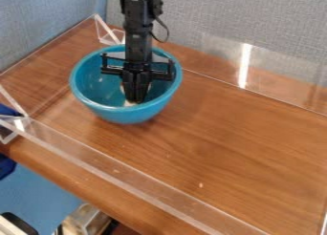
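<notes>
A turquoise bowl (95, 91) stands on the wooden table near the back left. My black gripper (137, 92) reaches down from above into the bowl, its fingers low inside and close together, looking shut. A pale object at the bottom of the bowl is mostly hidden behind the gripper, so I cannot tell whether anything is between the fingertips.
The wooden table (236, 162) is clear to the right and front. A clear plastic edging runs along the left and back, with a grey wall (243, 29) behind. Dark blue items sit at the far left edge.
</notes>
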